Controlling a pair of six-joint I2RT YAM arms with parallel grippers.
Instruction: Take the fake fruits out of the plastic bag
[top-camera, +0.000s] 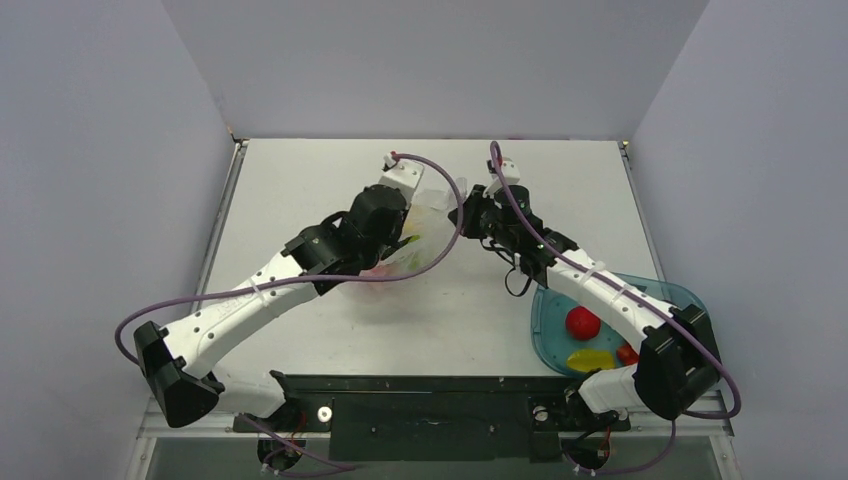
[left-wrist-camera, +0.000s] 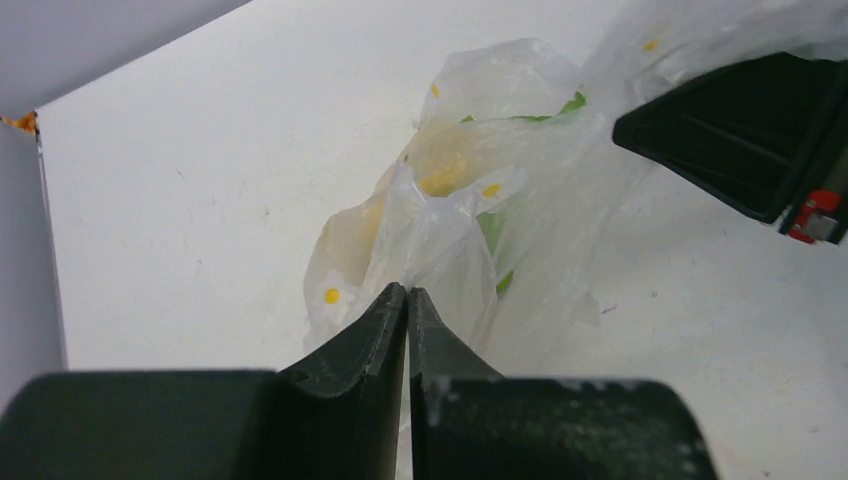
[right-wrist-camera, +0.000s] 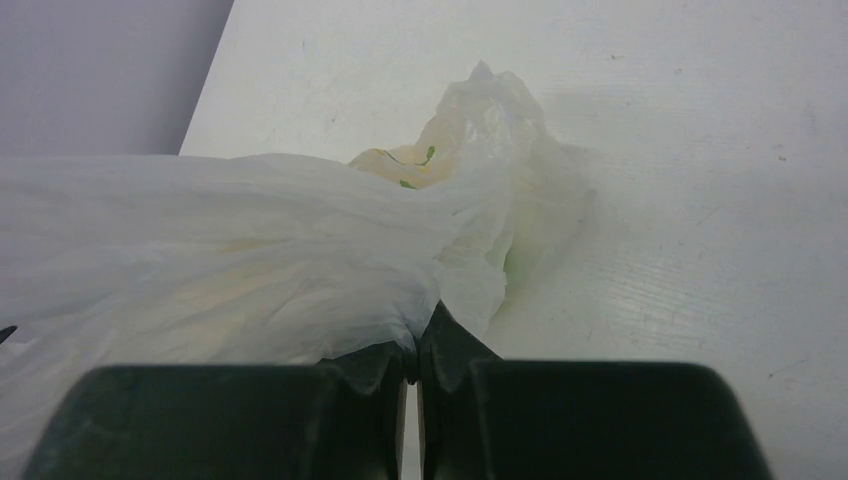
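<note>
A translucent white plastic bag with yellow and green marks lies in the middle of the table, partly covered by my left arm in the top view. Reddish and green colour shows through it; whether this is fruit or print, I cannot tell. My right gripper is shut on gathered plastic and pulls that end of the bag taut. In the left wrist view my left gripper is shut, its tips in front of the bag; no plastic shows clearly between them.
At the front right, a blue bin partly under my right arm holds a red fruit, a yellow one and a smaller red one. Bare table lies left of the bag.
</note>
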